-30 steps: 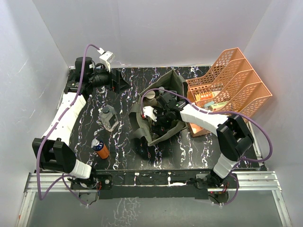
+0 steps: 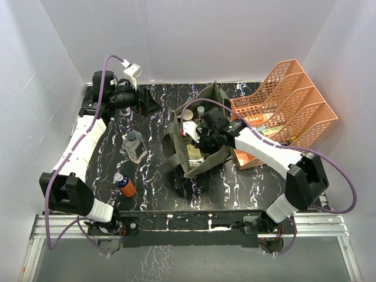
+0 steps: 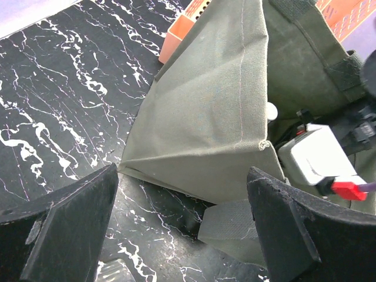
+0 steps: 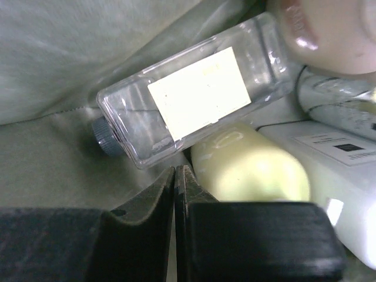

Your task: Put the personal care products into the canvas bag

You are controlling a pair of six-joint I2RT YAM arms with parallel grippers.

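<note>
The olive canvas bag [image 2: 182,164] stands mid-table, my right gripper down inside it, shut; whether anything sits between its fingers cannot be seen. In the right wrist view a clear bottle [image 4: 126,100] with white label, a cream container [image 4: 247,167], a white box [image 4: 338,161] and a pinkish container [image 4: 320,29] lie around it inside the bag. My left gripper [image 2: 147,103] is open and empty, above the table left of the bag. A clear bottle [image 2: 134,147] and an orange bottle with pale cap [image 2: 126,186] stand on the table at left.
An orange plastic organizer [image 2: 299,100] holding small packages sits right of the bag, touching or close to it. Dark marble-patterned table [image 2: 158,194] is clear between the left bottles and the bag. Grey walls surround the workspace.
The right arm has shifted up and right in the top view, uncovering more of the bag's interior near its front. The left arm has not moved.
</note>
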